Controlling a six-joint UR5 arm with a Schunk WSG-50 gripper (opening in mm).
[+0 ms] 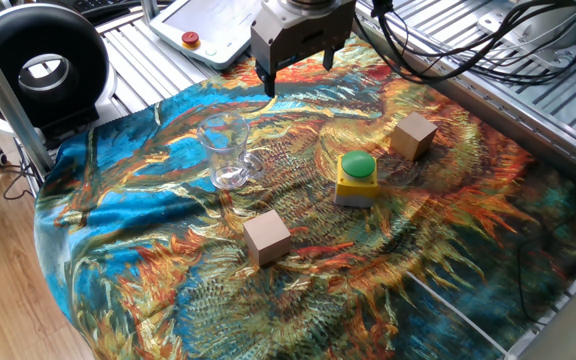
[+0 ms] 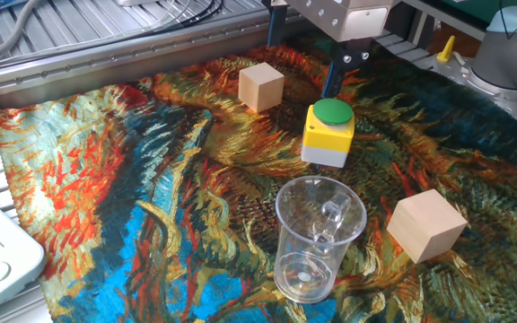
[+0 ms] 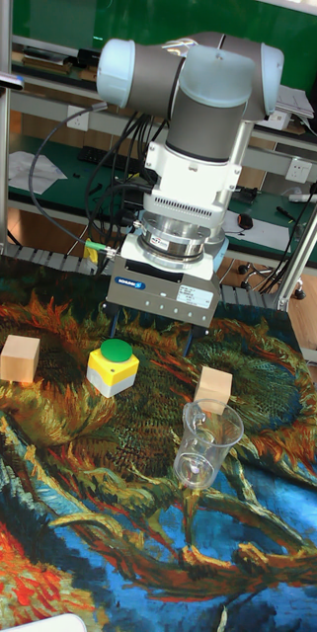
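Note:
My gripper (image 1: 299,74) hangs above the cloth, its two fingers wide apart and nothing between them; it is open. A clear plastic cup with a handle (image 2: 317,242) stands upright on the cloth, empty as far as shows. Beside it, apart, lies one plain wooden cube (image 2: 426,226). The other wooden cube (image 1: 413,136) sits on the far side of a yellow and white box with a green push button (image 1: 356,178). In the third exterior view the gripper (image 3: 149,333) appears behind the button box, between the two cubes. It touches none of these things.
A patterned, slightly wrinkled cloth (image 1: 158,260) covers the table. A tablet-like panel with a red knob (image 1: 190,40) lies at the back. Black cables (image 1: 458,60) hang near the arm. Bare cloth surrounds the cup, cubes and button box.

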